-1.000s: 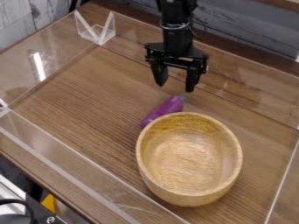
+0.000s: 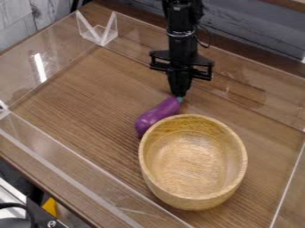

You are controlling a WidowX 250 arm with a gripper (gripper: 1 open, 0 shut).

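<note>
My black gripper [image 2: 179,89] reaches down from the top centre, its fingers drawn together just above the tip of a purple eggplant [image 2: 156,116]. The eggplant lies diagonally on the wooden table, its green stem end toward the gripper. I cannot tell whether the fingertips touch the stem. Nothing clearly shows between the fingers. A tan round bowl [image 2: 191,162] sits just below the eggplant, nearer the front.
The wooden table [image 2: 71,107] is clear at the right. A clear plastic V-shaped piece [image 2: 98,30] stands at the back left. A dark cable lies at the bottom left corner.
My gripper has come down toward the eggplant's stem end, and its fingers, apart earlier, have come together. They missed the eggplant and have nothing between them. The bowl looks unmoved, but the eggplant has shifted slightly toward the front left.
</note>
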